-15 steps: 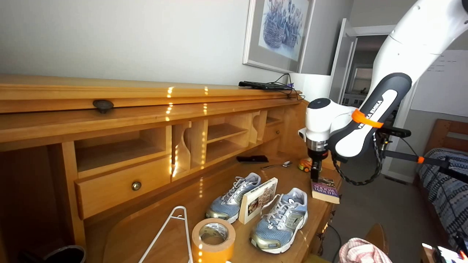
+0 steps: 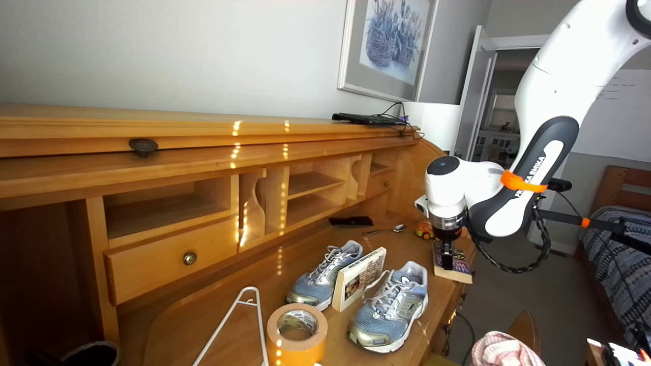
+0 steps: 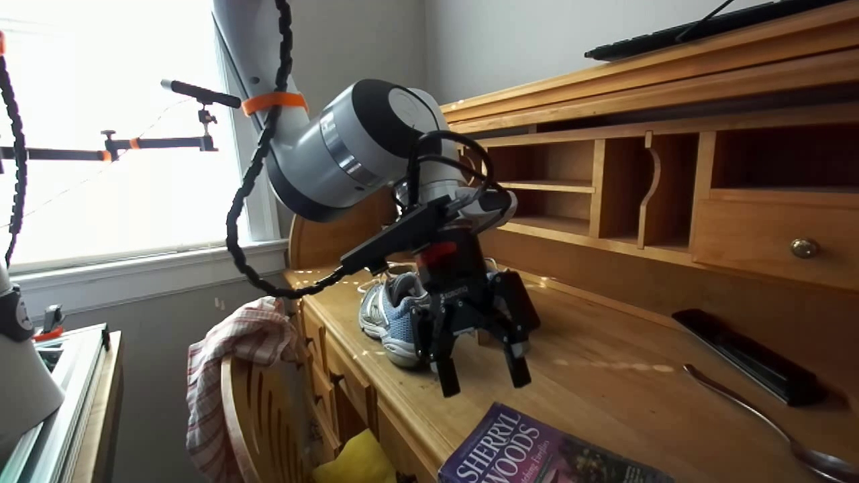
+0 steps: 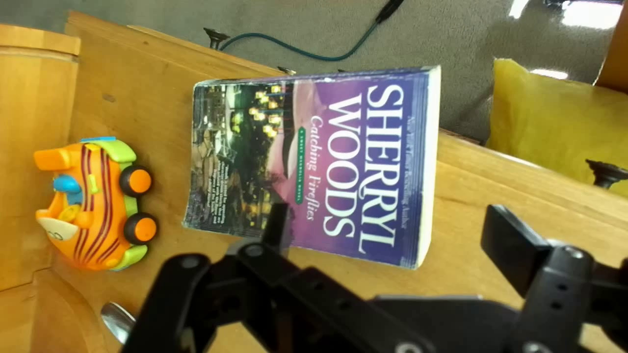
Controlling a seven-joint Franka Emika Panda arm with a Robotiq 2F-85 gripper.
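My gripper is open, its black fingers spread wide with nothing between them. In the wrist view, a purple paperback book [image 4: 353,170] lies flat, cover up, on the wooden desk, and the left fingertip overlaps its lower edge in the picture. The second exterior view has the gripper [image 3: 485,377] pointing down above the desk, apart from the book [image 3: 547,455], which is partly cut off by the bottom of the frame. From the first exterior view, the gripper [image 2: 447,261] hides part of the book [image 2: 452,271].
An orange toy car [image 4: 94,203] and a spoon [image 2: 390,229] lie near the book. Grey-blue running shoes [image 2: 393,308] flank an upright framed picture [image 2: 358,277]. A tape roll [image 2: 297,335] and a white hanger [image 2: 259,323] are nearer. The desk's front edge drops beside the book.
Compared with a second ago, my gripper is lower and slightly to the right in the first exterior view, covering more of the book. The objects on the desk have not moved.
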